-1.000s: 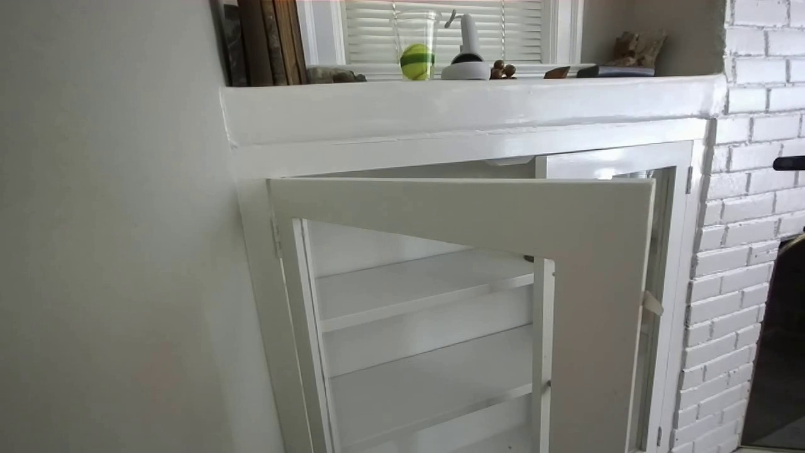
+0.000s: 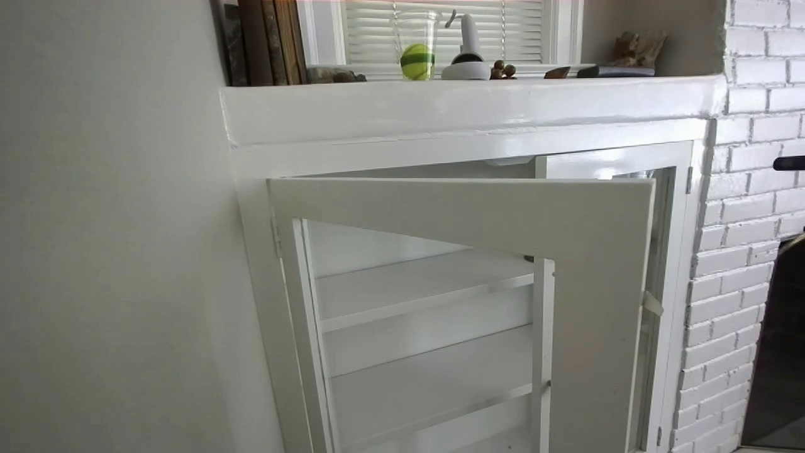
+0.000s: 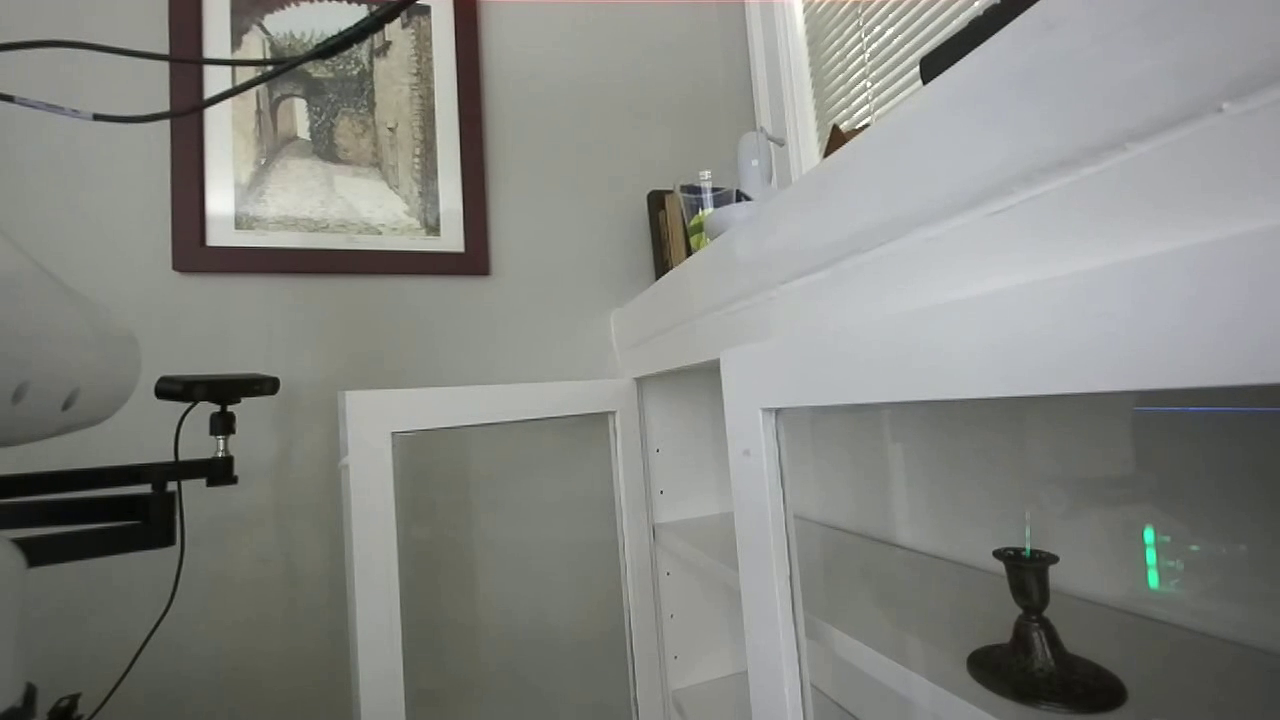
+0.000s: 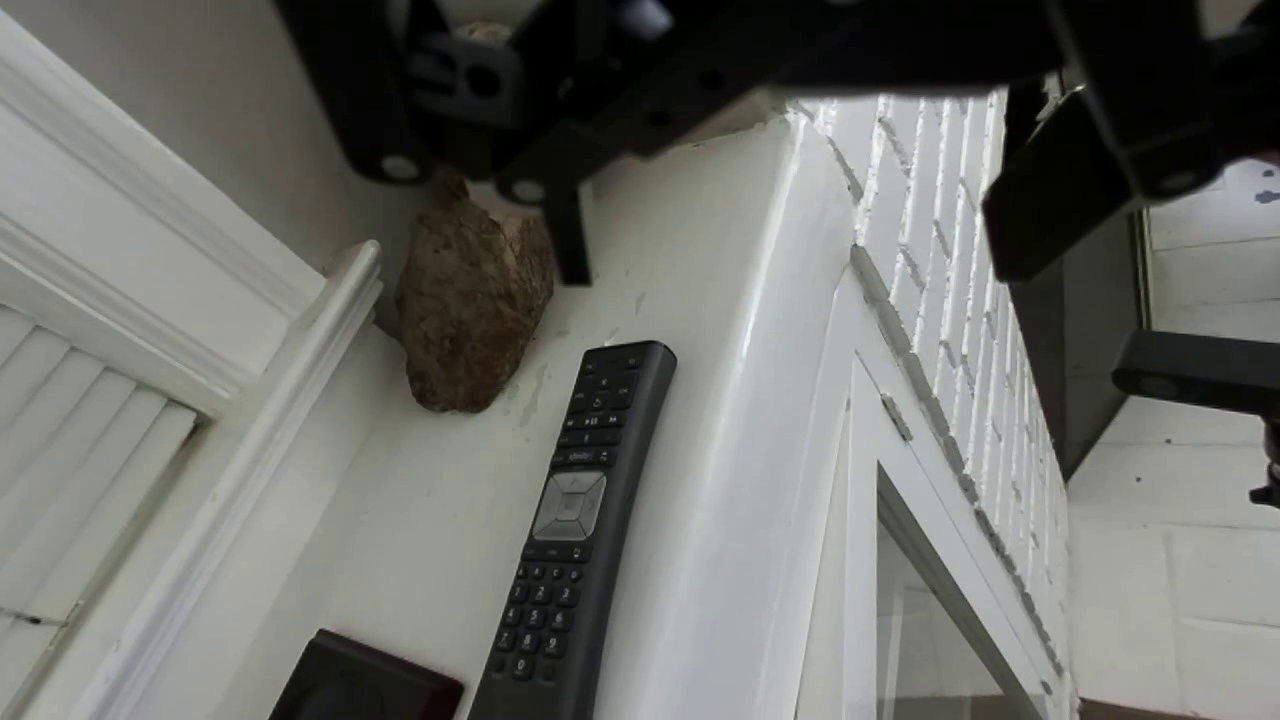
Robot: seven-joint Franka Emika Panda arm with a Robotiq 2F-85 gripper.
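Note:
At the top of the wrist view my gripper stands open, its dark fingers wide apart with nothing between them. Below it in the picture, a black remote lies on the white ledge, its lower end cut off by the frame. A rough brown rock sits to the left of the remote, near the window frame. In exterior view 1 the left cabinet door is swung outward, and bare white shelves show behind it. Neither exterior view shows the gripper.
The ledge also carries books, a clear cup with a tennis ball and a white device. A dark candlestick stands behind the other cabinet door's glass. White brick borders the right side.

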